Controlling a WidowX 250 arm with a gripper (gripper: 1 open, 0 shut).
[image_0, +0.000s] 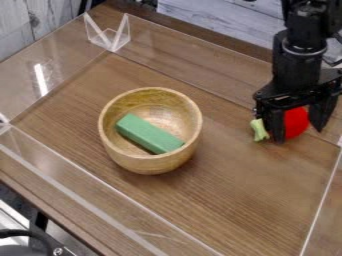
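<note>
My black gripper (294, 120) is at the right, open, low over a red round object (297, 115) with a pale green end (259, 131), which its fingers partly cover. A wooden bowl (189, 139) at the centre-left holds a green block (148, 134).
The wooden table (174, 210) is clear in front. A clear plastic V-shaped piece (107, 30) stands at the back left, and a pale edge runs along the back right.
</note>
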